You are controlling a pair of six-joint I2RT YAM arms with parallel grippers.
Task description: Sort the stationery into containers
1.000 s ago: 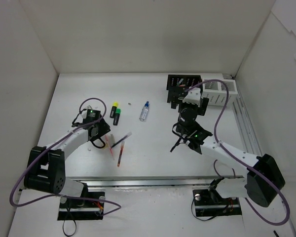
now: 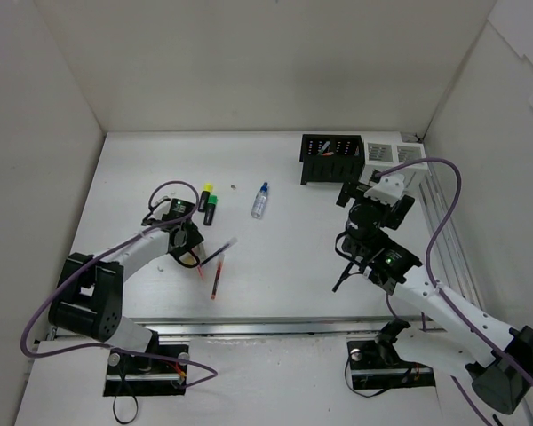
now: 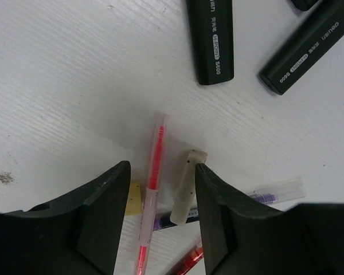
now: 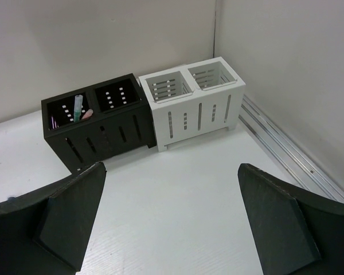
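My left gripper hangs low over the stationery, its fingers part open and holding nothing. Between its fingers in that wrist view appear a red-and-clear pen (image 3: 155,163) and a whitish eraser-like block (image 3: 186,189). A yellow piece (image 3: 133,199) shows by the left finger, partly hidden. A dark pen with a clear cap (image 3: 275,192) crosses behind, beside a red pen (image 3: 192,259). Two black highlighters (image 3: 211,43) (image 3: 309,46) lie farther off. My right gripper stands open and empty, facing the black container (image 4: 97,129) and the white container (image 4: 195,106).
The black container's left compartment holds a bluish stick (image 4: 78,107) and a pinkish item (image 4: 87,114); the white one looks empty. A clear bottle with a blue cap (image 2: 260,201) lies mid-table. Around it the table is mostly free. A metal rail (image 2: 453,235) runs along the right.
My left gripper shifted right over the pens. The right arm swung right, from before the black container toward the white one. No object has visibly moved.
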